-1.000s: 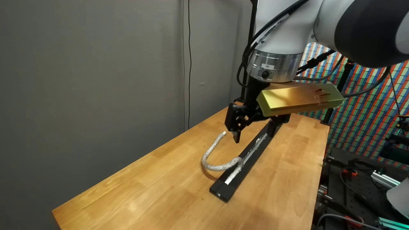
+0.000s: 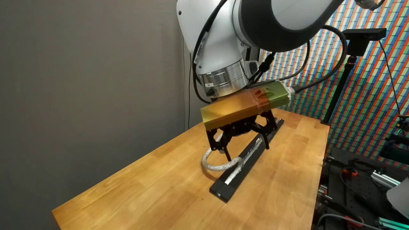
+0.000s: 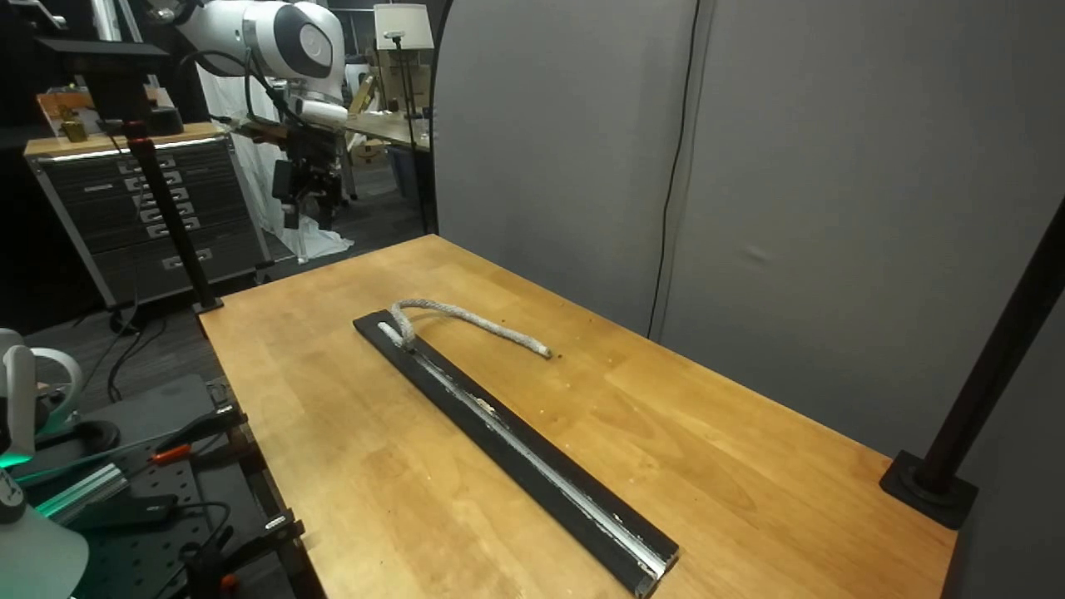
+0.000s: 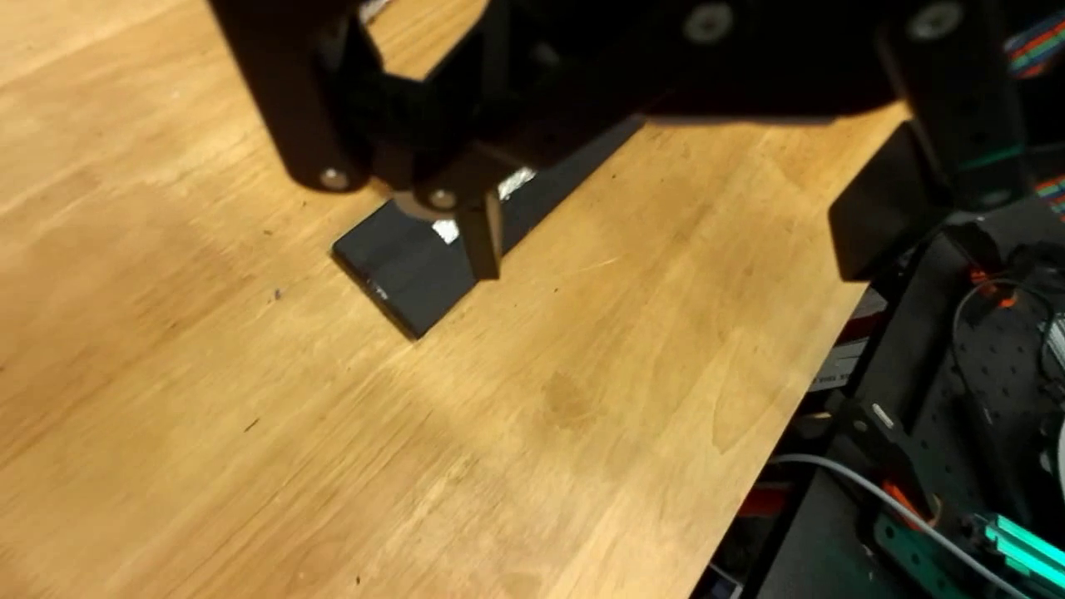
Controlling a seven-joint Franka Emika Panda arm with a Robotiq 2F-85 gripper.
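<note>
A grey-white braided rope (image 2: pixel 216 167) lies partly in the groove of a long black channel strip (image 2: pixel 251 161). The rest of it bends out in a loop onto the wooden table; exterior view 2 shows the rope's free end (image 3: pixel 539 349) resting beside the strip (image 3: pixel 519 464). My gripper (image 2: pixel 248 153) is open and tilted, its fingers wide apart. In exterior view 1 it overlaps the rope's loop and the strip. Nothing shows between the fingers in the wrist view, where the gripper covers most of the rope; only bits of white show by the strip's end (image 4: pixel 409 279).
The wooden table (image 2: pixel 153 191) is otherwise clear. A dark post (image 3: pixel 938 449) stands at one table corner. Beside the table's edge is a black cart (image 2: pixel 360 187) with cables and tools. A white arm (image 3: pixel 289 45) appears in the background of exterior view 2.
The arm and gripper have moved left in exterior view 1, and the gripper's tilt has changed. It now hides part of the rope's free end. Rope and strip look unmoved.
</note>
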